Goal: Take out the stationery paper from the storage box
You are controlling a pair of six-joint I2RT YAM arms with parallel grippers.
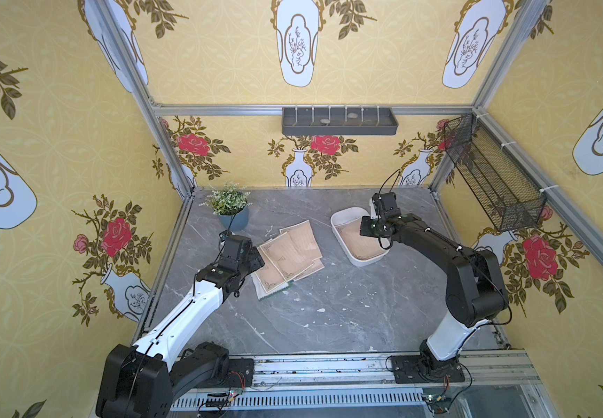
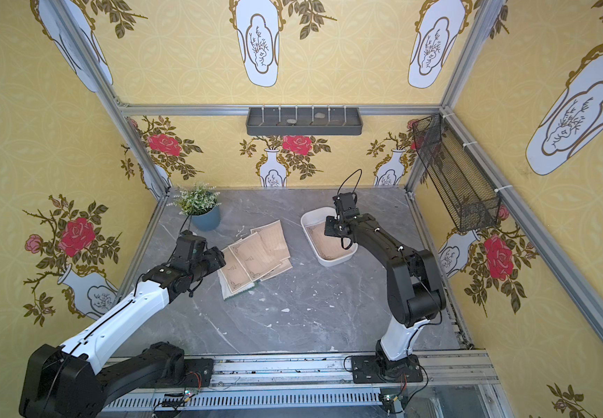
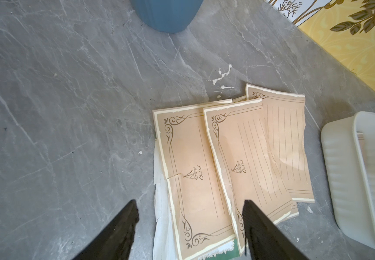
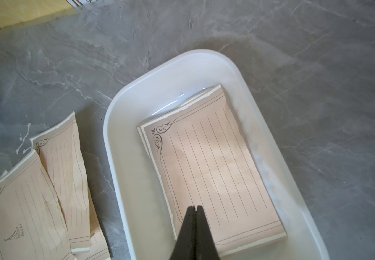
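Note:
In the right wrist view, tan lined stationery paper [image 4: 213, 169] lies flat in the white storage box [image 4: 122, 190], with more than one sheet showing at its top edge. My right gripper is shut above the box, its fingertips together and no paper between them. Several more tan sheets [image 3: 243, 160] overlap on the table left of the box. My left gripper hangs open over the lower part of that pile, its fingers apart and empty.
A blue flower pot [image 1: 231, 214] with a plant stands behind the left arm. A wire basket [image 1: 500, 181] hangs on the right wall and a grey rack [image 1: 339, 124] on the back wall. The front middle of the grey table [image 1: 343, 313] is clear.

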